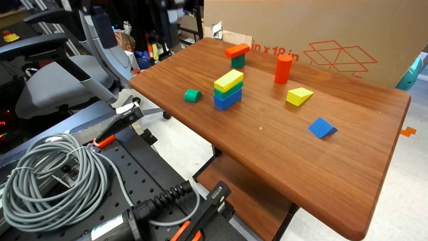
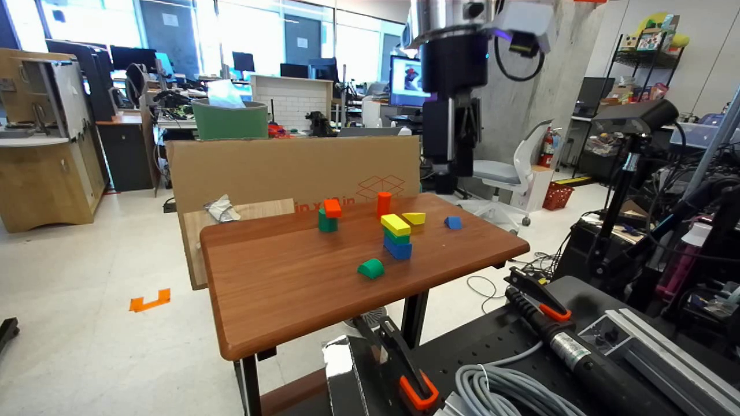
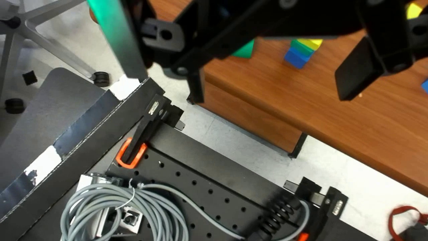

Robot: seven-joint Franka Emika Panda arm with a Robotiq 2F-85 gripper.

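My gripper is open, its black fingers (image 3: 358,72) wide apart with nothing between them. It hangs well above the wooden table, and exterior view 2 shows my gripper (image 2: 446,177) from the side. On the table, a stack has a yellow block (image 1: 228,80) on top, a green block (image 1: 228,90) in the middle and a blue block (image 1: 227,100) below. Beside it lies a green half-round block (image 1: 192,96). Farther back, an orange bar (image 1: 237,50) rests on a green block (image 1: 238,61). An orange cylinder (image 1: 283,69) stands upright.
A yellow wedge (image 1: 299,96) and a blue triangular block (image 1: 322,128) lie apart on the right of the table (image 1: 321,176). Cardboard (image 1: 321,36) borders the far edge. Coiled cable (image 1: 56,184) sits on the black bench. The table's near right is bare.
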